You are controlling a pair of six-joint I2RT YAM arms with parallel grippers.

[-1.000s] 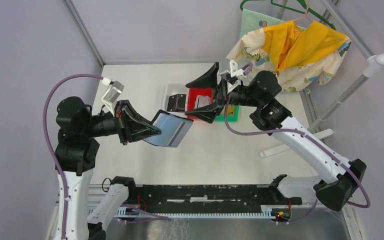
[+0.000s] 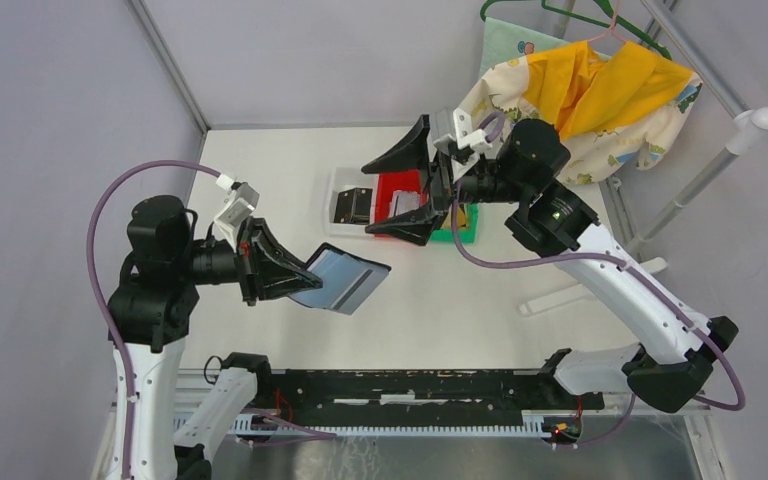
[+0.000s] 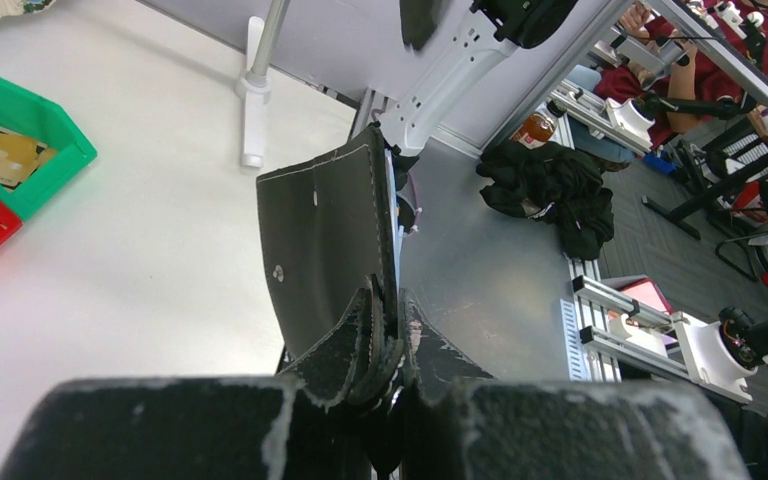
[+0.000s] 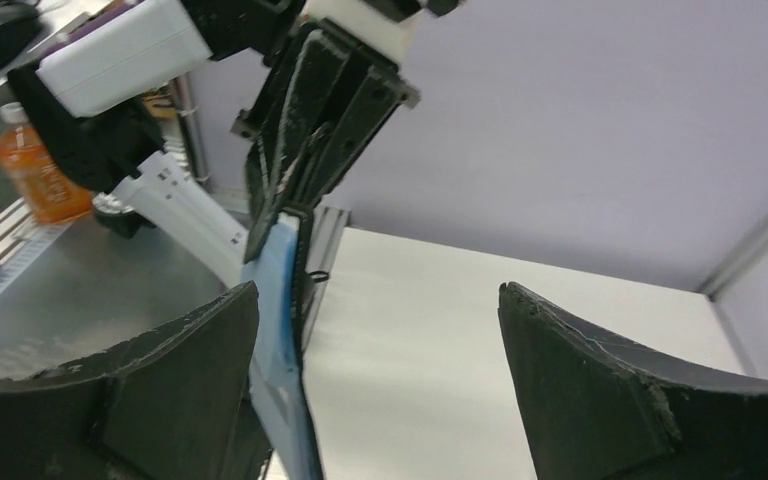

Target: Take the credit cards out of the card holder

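The card holder (image 2: 345,280) hangs above the table, its pale blue inner side with a dark stripe facing up in the top view. My left gripper (image 2: 312,283) is shut on one edge of it. In the left wrist view the holder (image 3: 322,240) shows a black outer cover with light stitching and a metal snap. My right gripper (image 2: 370,200) stands open above and right of the holder, nothing between its fingers. From the right wrist view the holder (image 4: 280,330) appears nearly edge-on, near the left finger (image 4: 210,345). I cannot make out separate cards.
Behind the holder stand a white bin (image 2: 330,205) with black items, a red bin (image 2: 385,187) and a green bin (image 2: 467,236), partly under the right gripper. Clothes (image 2: 600,95) hang at the back right. The table's front (image 2: 440,320) is clear.
My right gripper came slightly left, still open and empty. The holder has tilted slightly and moved a little down and toward the front with my left gripper.
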